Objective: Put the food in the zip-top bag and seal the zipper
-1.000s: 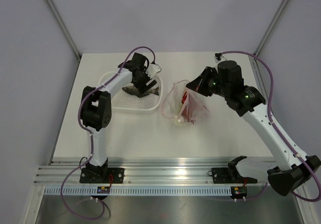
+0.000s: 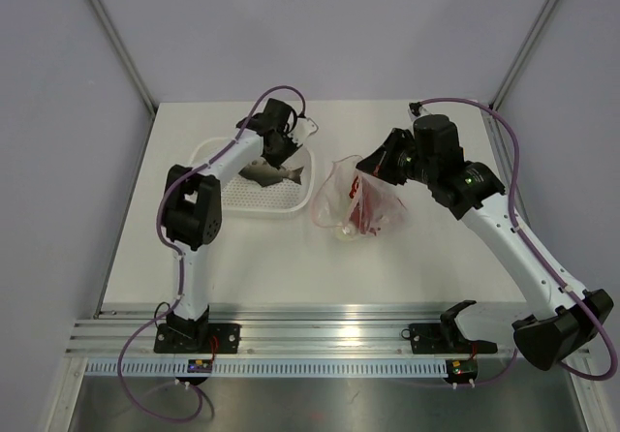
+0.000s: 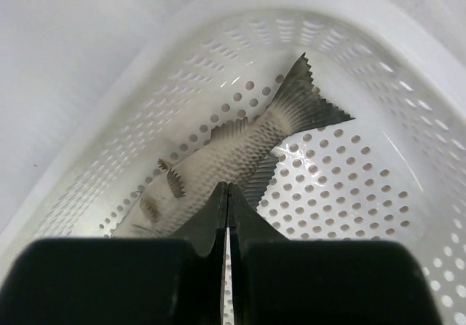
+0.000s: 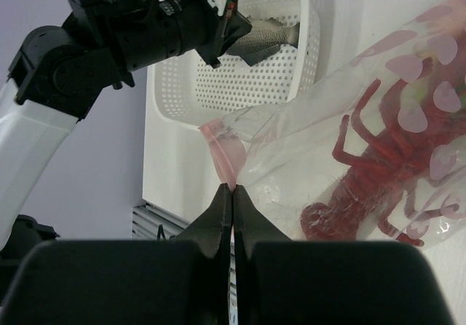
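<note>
A grey fish point(image 3: 226, 157) lies in the white perforated basket point(image 2: 254, 211), its tail pointing toward one wall. My left gripper is above it with the fingers pressed together and nothing between them; in the left wrist view they cover part of the fish's lower side. The clear zip top bag point(image 2: 334, 200) stands right of the basket, with a red lobster point(image 4: 393, 150) inside. At the bag's pink-edged rim, my right gripper is shut on the bag's edge. Something pale and yellowish shows low in the bag in the top view.
The basket's right wall stands close beside the bag. White table point(image 2: 281, 267) is bare in front of both. The left forearm point(image 2: 199, 200) crosses the basket's left part.
The left gripper went from open over the fish to shut. Its fingers missed the fish and came together without catching any of it. The fish remains in the basket. The right arm shifted only slightly, still at the bag's rim.
</note>
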